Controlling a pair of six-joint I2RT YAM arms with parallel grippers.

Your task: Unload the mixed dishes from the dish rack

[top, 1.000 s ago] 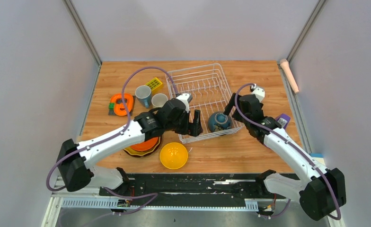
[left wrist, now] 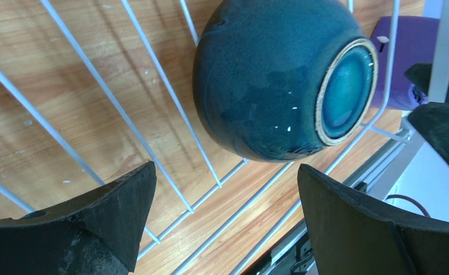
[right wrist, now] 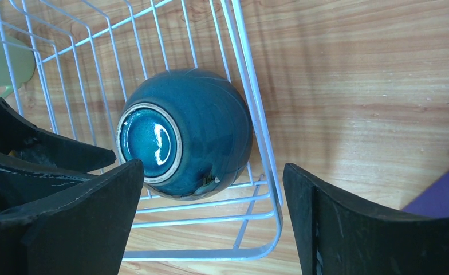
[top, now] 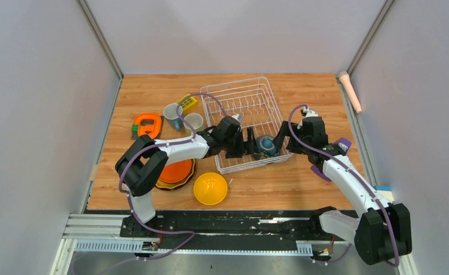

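A dark blue bowl lies tipped on its side in the front right corner of the white wire dish rack. In the right wrist view the bowl shows its round foot, turned toward the left arm. My left gripper is open on the bowl's left side, and nothing is between its fingers. From the right, my right gripper stands part open over the rack's corner, with the bowl beyond its fingertips. Whether either gripper touches the bowl cannot be made out.
Left of the rack stand a grey-blue mug and a pale green cup. Orange and yellow plates are stacked under the left arm, beside a yellow bowl. A purple object lies under the right arm. Bare table shows at front right.
My left gripper has moved right, up to the bowl. The right gripper has shifted slightly around the rack's right edge. The bowl stays in its corner.
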